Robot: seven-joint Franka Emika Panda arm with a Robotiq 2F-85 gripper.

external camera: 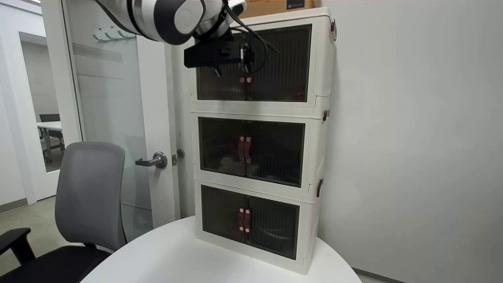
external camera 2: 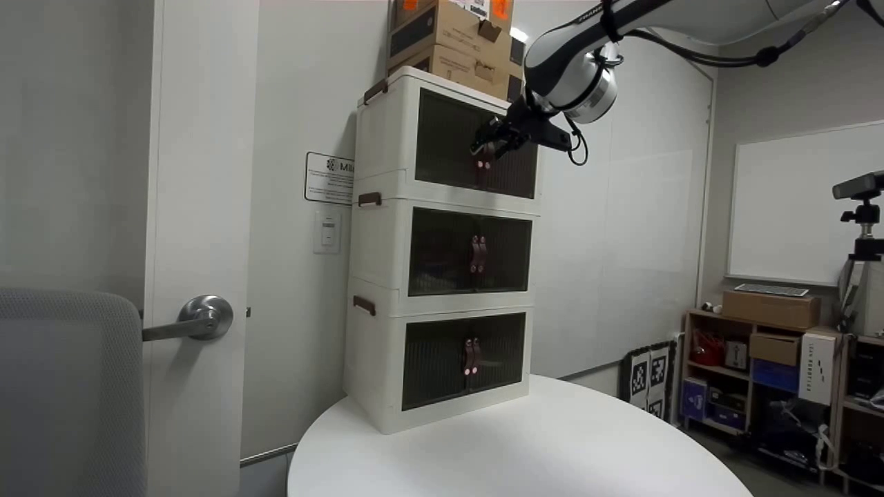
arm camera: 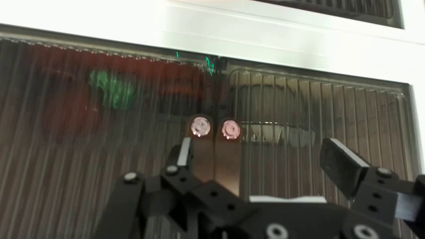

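A white stacked cabinet (external camera: 264, 111) with three tiers of dark ribbed doors stands on the round white table (external camera: 160, 257). All its doors look shut. In front of the top tier hangs my gripper (external camera: 232, 70), open and holding nothing. In the wrist view, the top tier's two brown handles (arm camera: 229, 163) appear between the spread fingers, closer to the left finger (arm camera: 184, 152). Whether the fingers reach around the handles or stay in front of them, I cannot tell. Red and green items (arm camera: 113, 89) show dimly behind one door.
Cardboard boxes (external camera 2: 468, 50) sit on top of the cabinet, near the arm. A grey office chair (external camera: 89, 188) and a door with a lever handle (external camera: 153, 161) are to the left in exterior view 1. The tabletop before the cabinet is bare.
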